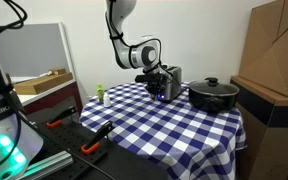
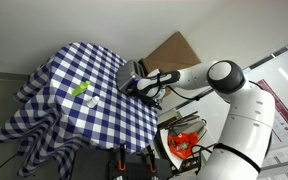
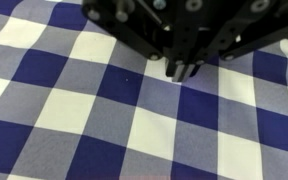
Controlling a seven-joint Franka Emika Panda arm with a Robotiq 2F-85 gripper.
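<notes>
My gripper is shut, and nothing shows between its fingertips in the wrist view. It points down over the blue-and-white checked cloth [image 3: 154, 131]. In exterior view 1 the gripper [image 1: 157, 93] is low over the far part of the table, in front of a grey metallic appliance [image 1: 172, 76]. Exterior view 2 shows the arm [image 2: 184, 76] reaching in from the right, its gripper hard to make out against the dark parts around it. Whether the fingertips touch the cloth, I cannot tell.
A black lidded pot [image 1: 213, 95] stands at the right of the cloth. A green item [image 2: 81, 88] and a small white item [image 2: 93, 102] are apart from the gripper on the other side. Brown boxes [image 1: 270, 100] stand beyond the pot. The cloth's front half is clear.
</notes>
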